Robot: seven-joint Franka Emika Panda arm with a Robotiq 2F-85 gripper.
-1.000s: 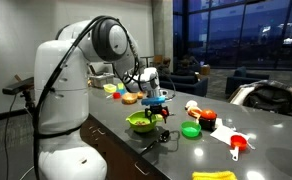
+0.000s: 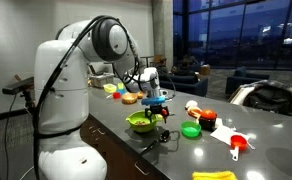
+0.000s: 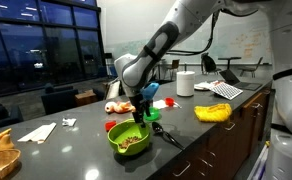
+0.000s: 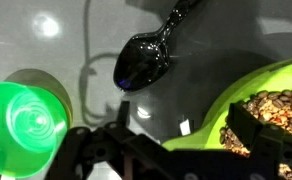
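Observation:
My gripper stands open, its two dark fingers wide apart at the lower edge of the wrist view, with nothing between them. Under its right finger lies part of a green bowl (image 4: pixel 218 118) holding brown beans (image 4: pixel 286 105). In exterior view 2 the gripper hangs just above this bowl (image 3: pixel 132 147). A black spoon (image 4: pixel 141 62) rests on the grey table beside the bowl. To the left in the wrist view is a bright green cup or small bowl (image 4: pixel 31 125).
A yellow cloth (image 2: pixel 214 175) lies near the table's front. Farther off are a red ladle (image 2: pixel 238 142), a white sheet (image 2: pixel 226 132) and a small green bowl (image 2: pixel 191 129). An orange bowl (image 3: pixel 0 163) stands at the far side. Bare table lies between the cloth and spoon.

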